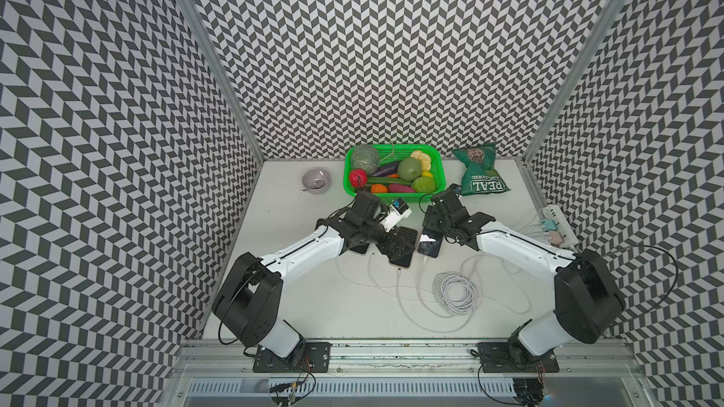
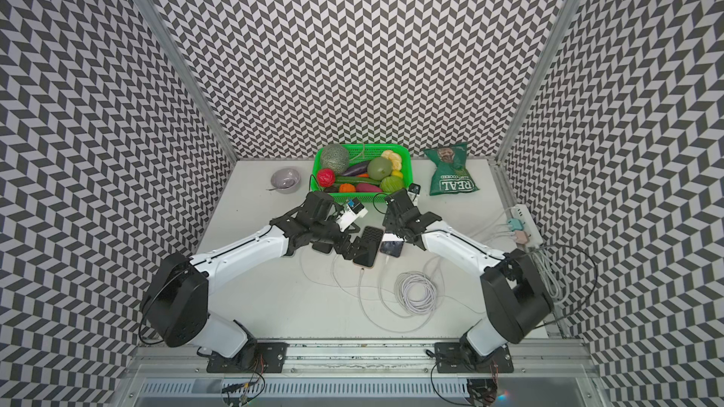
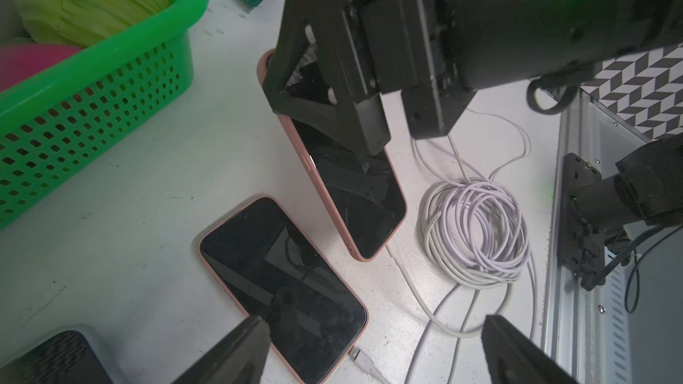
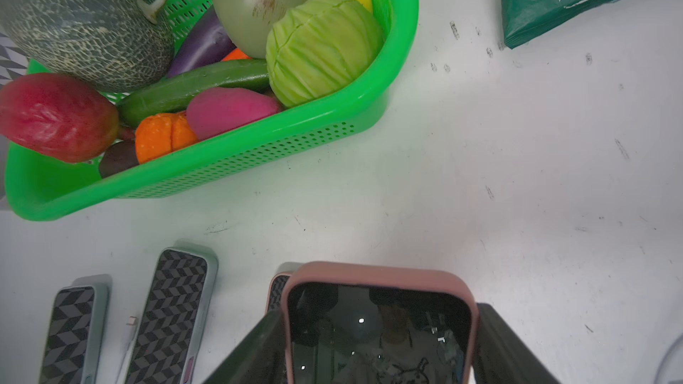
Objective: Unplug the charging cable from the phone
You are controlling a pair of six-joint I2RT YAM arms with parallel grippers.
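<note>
My right gripper (image 1: 431, 227) holds a pink-rimmed phone by its top end, tilted up from the table; in the right wrist view this phone (image 4: 377, 327) fills the space between the fingers. A white charging cable (image 3: 405, 270) runs from its lower end. My left gripper (image 1: 393, 247) stands open over another pink phone (image 3: 284, 284), just left of the held one, nothing between its fingers. That phone has a white plug (image 3: 363, 361) at its bottom edge.
A green basket (image 4: 384, 99) of produce stands behind, with a green bag (image 1: 479, 173) to its right and a bowl (image 1: 316, 179) at the left. More phones (image 4: 170, 313) lie left. Coiled cable (image 1: 452, 294) lies front right; a power strip (image 1: 562, 226) sits at the right edge.
</note>
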